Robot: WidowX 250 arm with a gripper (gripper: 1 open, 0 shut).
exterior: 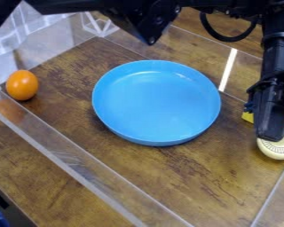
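Note:
My black gripper (272, 124) hangs at the right edge of the view, pointing down over a cream, patterned round object (275, 149) that it partly covers. A small yellow item (248, 117) peeks out behind it. The fingertips are dark and overlap, so what lies between them is hard to make out. A blue round plate (156, 102) lies in the middle of the wooden surface, left of the gripper. An orange round object (22, 85) sits at the far left.
Clear rails or walls (91, 182) run along the near left and back of the wooden surface (204, 191). The arm and cable span the top. Bare wood surrounds the plate.

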